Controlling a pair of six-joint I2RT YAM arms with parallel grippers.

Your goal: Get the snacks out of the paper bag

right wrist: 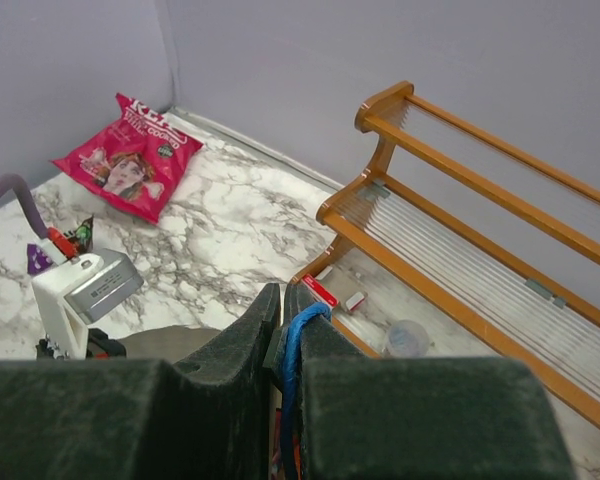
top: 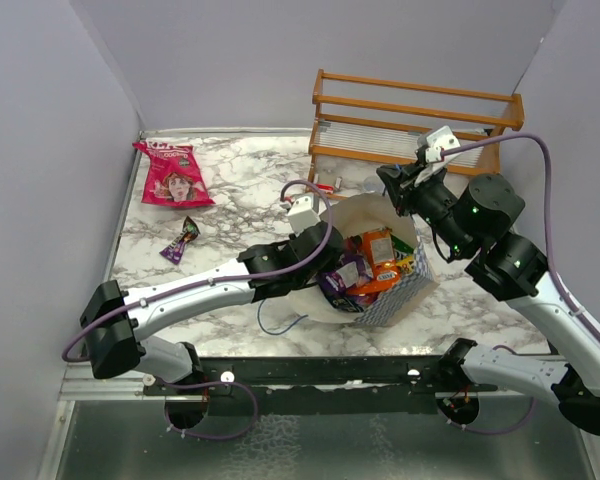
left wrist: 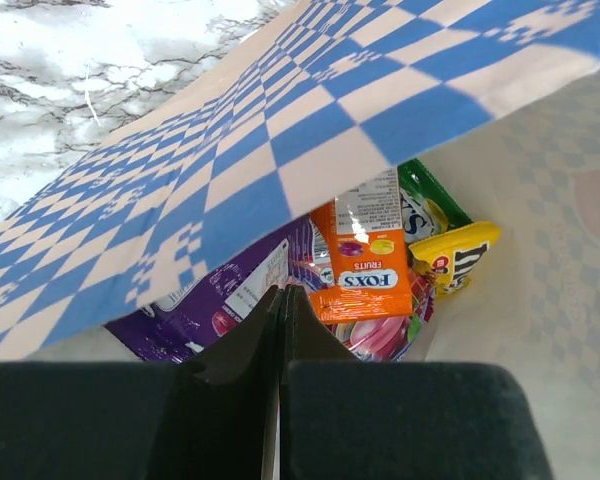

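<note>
The open paper bag (top: 400, 300), blue-checked at its rim, holds several snacks: an orange Fox's pouch (top: 379, 262) (left wrist: 365, 265), a purple pack (left wrist: 220, 300), a green pack and a yellow pack (left wrist: 450, 255). My left gripper is shut at the bag's mouth, in front of the snacks, with nothing between its fingers showing. My right gripper (top: 400, 180) is shut above the bag's back right edge; a blue strand runs over its fingers in the right wrist view.
A pink pouch (top: 175, 175) and a small purple snack (top: 180, 240) lie on the left marble. A wooden rack (top: 415, 105) stands at the back right, with small items and a clear cup (right wrist: 408, 338) by it.
</note>
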